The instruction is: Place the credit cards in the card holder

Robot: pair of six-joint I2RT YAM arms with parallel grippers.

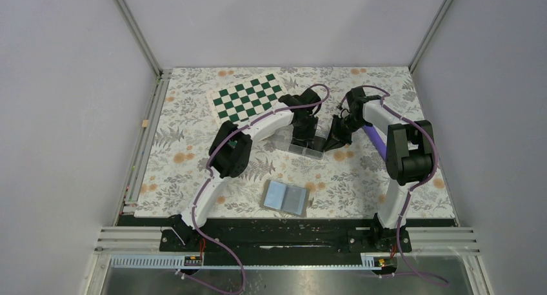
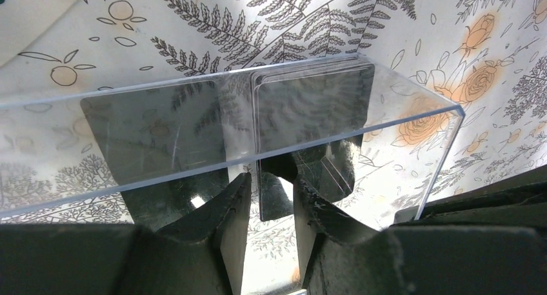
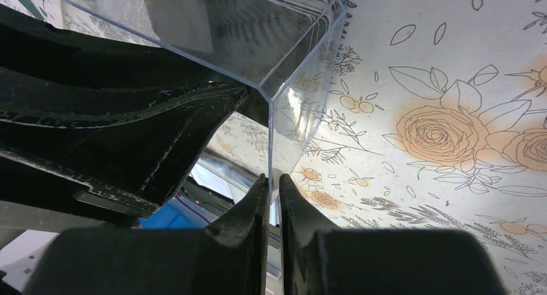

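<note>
The clear plastic card holder (image 2: 413,117) stands mid-table with two dark cards visible in it, a left card (image 2: 155,127) and a right card (image 2: 313,101). In the left wrist view the left gripper points down at the lower left part of the right card. A gap shows between its fingertips, with the dark card surface behind and nothing clearly clamped. My right gripper is at the holder's near right corner in the right wrist view, its fingertips close on either side of the thin clear wall. From above, the arms partly cover the holder.
A flat tray with a light blue panel (image 1: 275,195) and a grey panel (image 1: 294,200) lies near the front edge. The green checkered board (image 1: 248,96) is behind the left arm, and a purple strip (image 1: 375,142) lies under the right arm. Left table area is clear.
</note>
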